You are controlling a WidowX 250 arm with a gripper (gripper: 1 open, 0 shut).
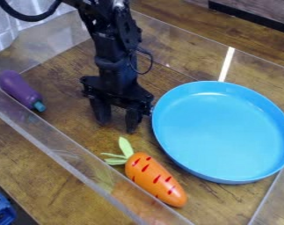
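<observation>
A black robot arm reaches down from the top of the view to its gripper (118, 112), which is low over the wooden floor of the tray, left of a blue plate (221, 130). Its fingers are open. An orange toy carrot (154, 178) with pale green leaves lies below the gripper, near the front. A purple toy eggplant (19, 90) lies at the far left.
Clear plastic walls (50, 154) border the tray. The blue plate fills much of the right side. Bare wood shows behind the arm and to the front left of the gripper.
</observation>
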